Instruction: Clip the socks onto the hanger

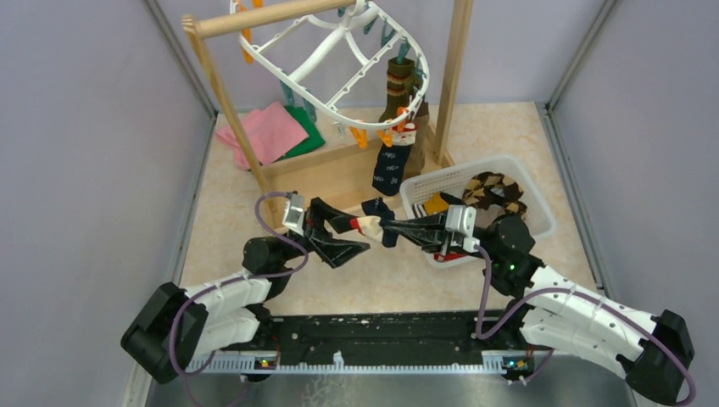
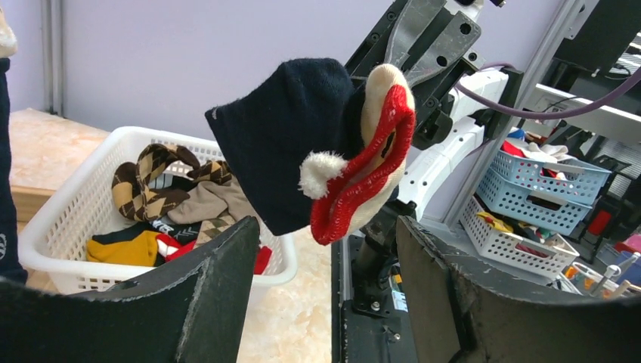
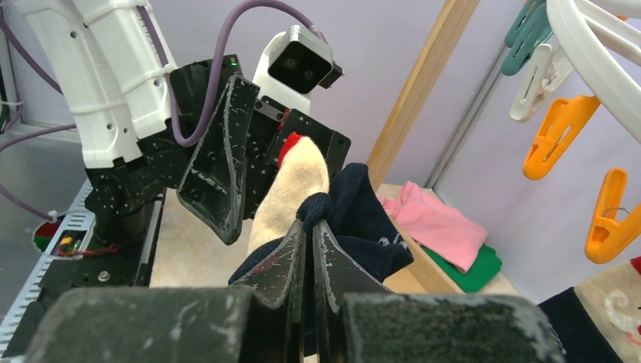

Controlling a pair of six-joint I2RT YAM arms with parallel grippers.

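A navy sock [image 2: 280, 144] with a cream, red-edged cuff [image 3: 291, 193] hangs in my right gripper, whose fingers are closed on it. My left gripper [image 1: 352, 229] stands open just left of the cuff, which faces its fingers in the left wrist view. Above, the white hanger [image 1: 301, 80] carries clips [image 3: 563, 136], with several socks [image 1: 392, 161] hanging at its right side.
A white basket [image 1: 538, 212] of socks sits at the right. The hanger's wooden frame [image 1: 212, 76] stands at the back, with pink [image 1: 267, 136] and green cloths [image 1: 309, 127] behind it on the left. The front table is mostly clear.
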